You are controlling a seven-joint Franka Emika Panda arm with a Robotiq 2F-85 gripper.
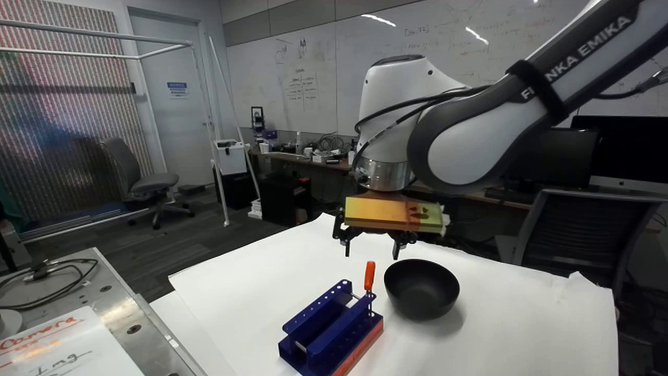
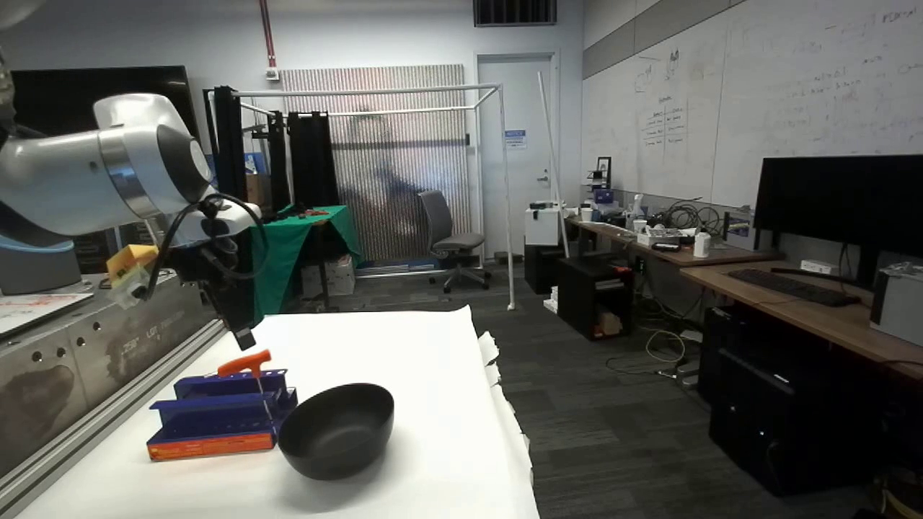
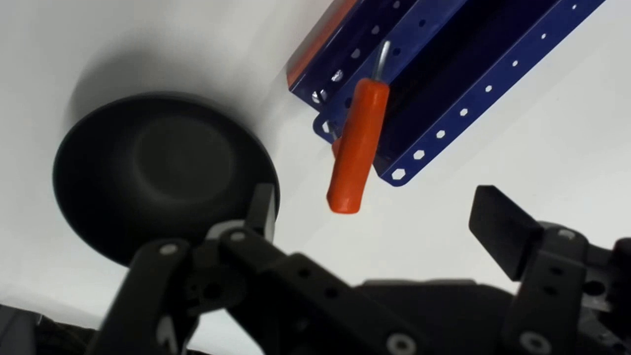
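Observation:
An orange-handled tool [image 3: 358, 148] stands upright in the end of a blue rack [image 3: 449, 77], its thin metal shaft passing down through a hole. Beside that end of the rack rests an empty black bowl [image 1: 421, 289]. My gripper [image 1: 372, 251] hangs above the table, open and empty, over the area behind the tool and bowl in exterior view 1. From the wrist, the orange handle lies ahead of the gap between the spread fingers; the other finger overlaps the bowl's rim. In exterior view 2 the gripper [image 2: 246, 339] appears just above the orange handle, apart from it.
White paper covers the table [image 1: 526, 326], clear to the right of the bowl and left of the rack. A metal bench [image 1: 119, 294] borders the left side in exterior view 1. An office chair [image 1: 576, 244] stands behind the table's right side.

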